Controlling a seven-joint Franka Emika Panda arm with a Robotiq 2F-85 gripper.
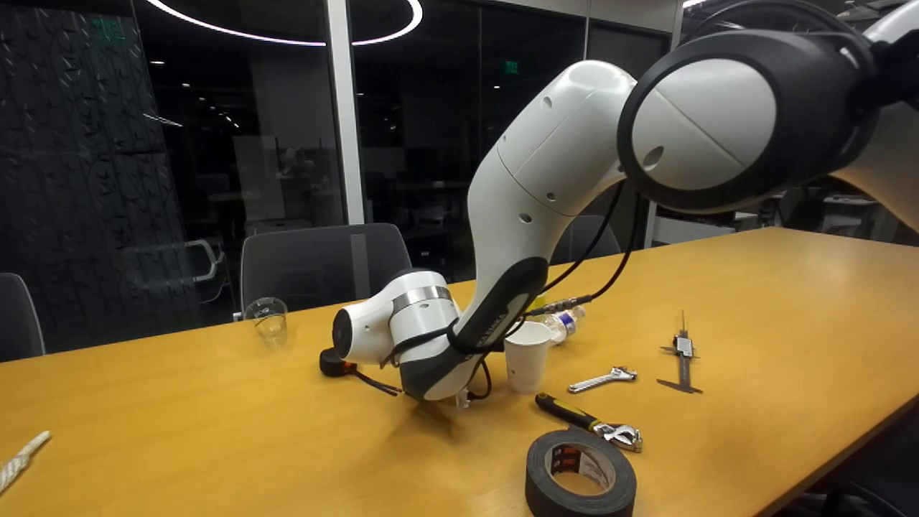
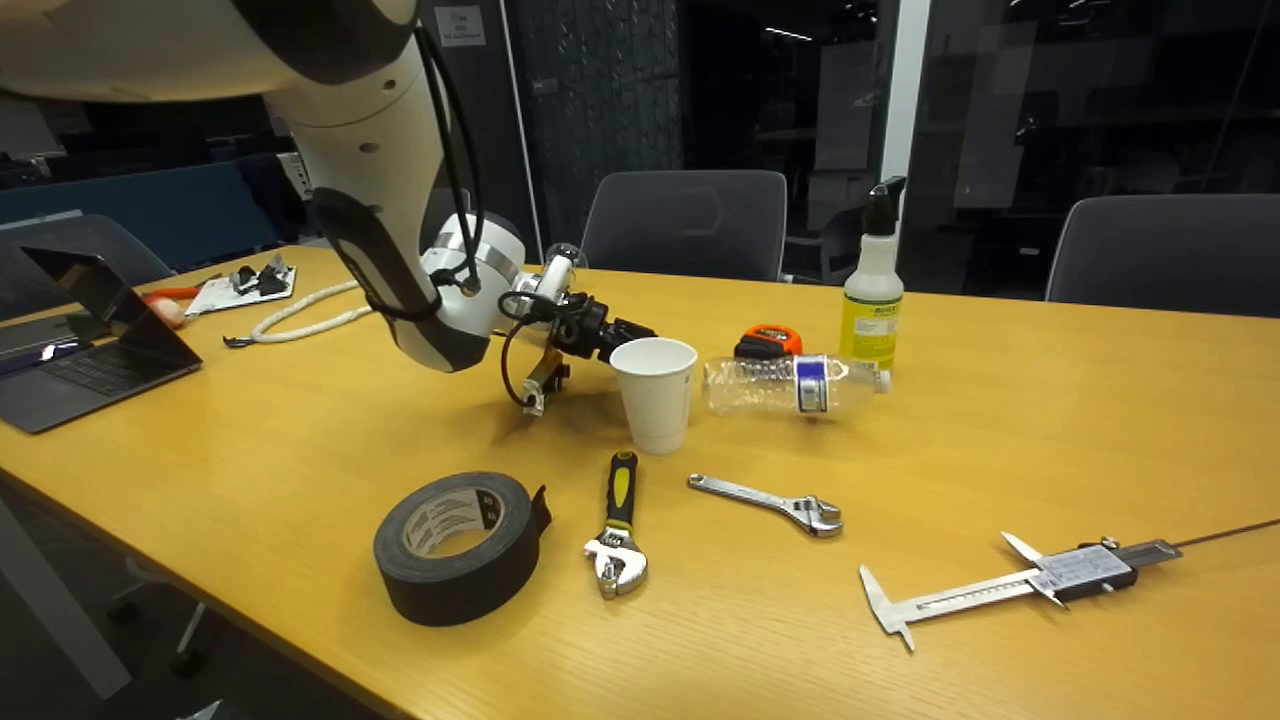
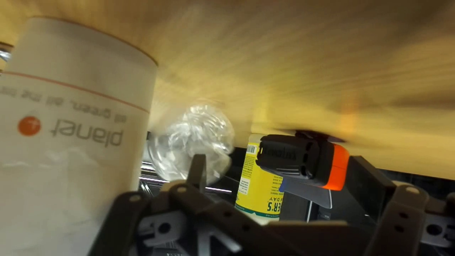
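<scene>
In the wrist view my gripper is open, one dark finger (image 3: 197, 170) at the left and the other farther right. An orange-and-black tape measure (image 3: 303, 160) appears ahead, between the fingers in the image; contact with them is not visible. Close by on the left stands a white paper cup (image 3: 81, 128). Beyond it is a blurred clear plastic bottle (image 3: 194, 140), seen lying on its side behind the cup in exterior view 2. A yellow-labelled spray bottle (image 2: 872, 312) stands upright farther back. The hand is low over the table, beside the cup.
Black tape (image 2: 462, 546), a yellow-black wrench (image 2: 618, 528), a silver wrench (image 2: 768, 498) and a caliper (image 2: 1020, 588) lie toward the front. A clear glass (image 1: 267, 319) is near the far edge. A laptop (image 2: 102, 348) and a rope (image 2: 306, 312) occupy the left side.
</scene>
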